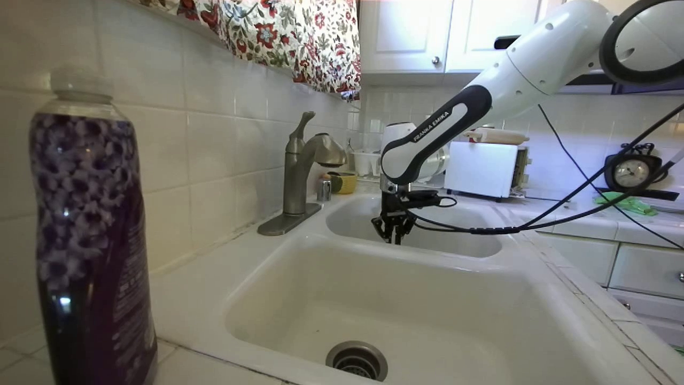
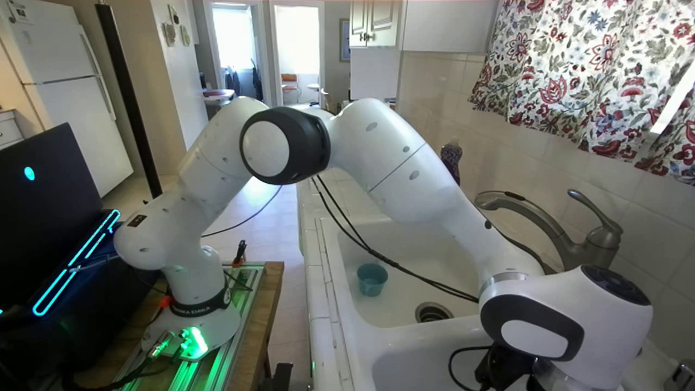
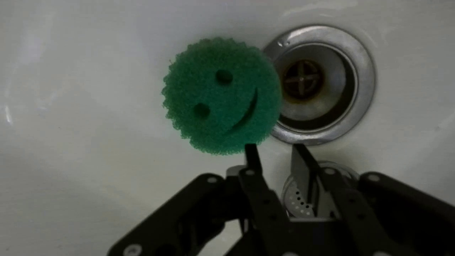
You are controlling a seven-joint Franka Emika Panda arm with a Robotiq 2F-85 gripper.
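My gripper is part open, with a gap between its fingers and nothing held there. In exterior view 1 the gripper (image 1: 394, 238) hangs over the far sink basin (image 1: 449, 240), near the divider. Below it in the wrist view lies a round green sponge (image 3: 221, 96) with a smiling face cut into it. The sponge overlaps the left rim of a metal drain (image 3: 367, 85). A perforated metal strainer (image 3: 294, 200) rests close by, partly hidden behind the fingers.
A faucet (image 1: 295, 173) stands behind the basins. In the other basin sits a blue cup (image 2: 372, 279). A purple bottle (image 1: 93, 244) occupies the counter at the left. Cables (image 1: 513, 229) hang from the arm across the sink.
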